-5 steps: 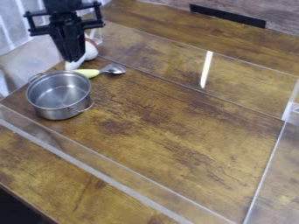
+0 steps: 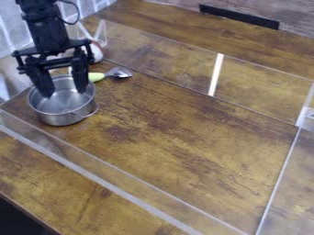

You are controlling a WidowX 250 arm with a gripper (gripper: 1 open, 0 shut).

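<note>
The black gripper [image 2: 53, 66] hangs low at the upper left, directly over a steel pot [image 2: 64, 106], its fingers reaching down at the pot's opening. Whether anything is between the fingers is not clear at this size. Behind the pot, partly hidden by the gripper, lie a pale yellow-green item [image 2: 95, 77] and a spoon-like metal piece [image 2: 117, 73].
A white rounded object [image 2: 98, 50] sits behind the gripper. The wooden surface [image 2: 196, 138] is clear across the middle and right. Transparent panels or edges border the work area at front, back and right.
The gripper has moved down and to the left, from above and behind the pot to its opening. The pot looks unmoved.
</note>
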